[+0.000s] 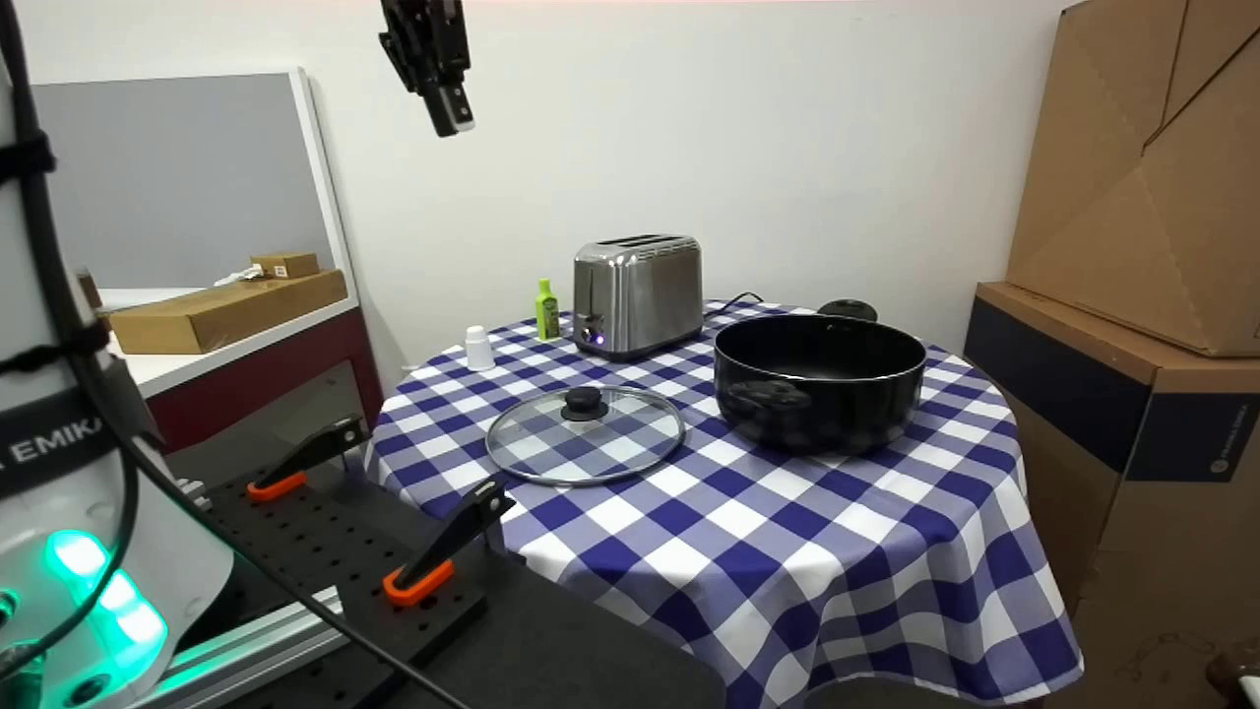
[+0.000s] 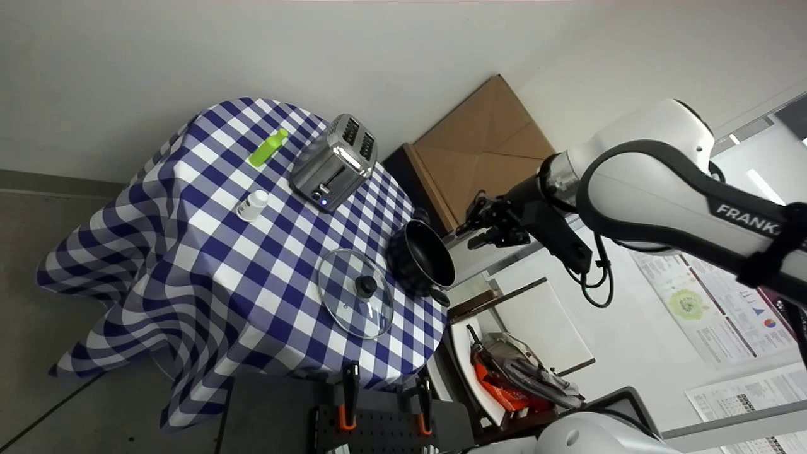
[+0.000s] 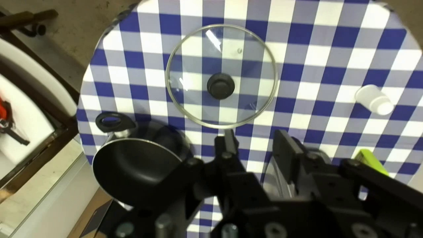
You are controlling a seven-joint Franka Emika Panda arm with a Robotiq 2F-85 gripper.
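My gripper hangs high above the table, its two dark fingers apart and nothing between them. Against the wall in exterior view 1, the gripper (image 1: 452, 118) is seen from the side. On the checked cloth lies a round glass lid (image 3: 190, 107) with a black knob (image 3: 220, 86), flat beside the pot. The black pot (image 1: 815, 408) stands uncovered, its inside dark and apparently empty. In the wrist view the fingertips appear just below the lid's rim, well clear in height.
A steel toaster (image 1: 644, 295) stands at the back of the table. Left of it are a green bottle (image 1: 546, 311) and a white bottle (image 1: 478, 349). Two black-and-orange clamps (image 1: 449, 538) stick up near the arm's base. Open cloth (image 1: 709, 520) lies in front of the lid.
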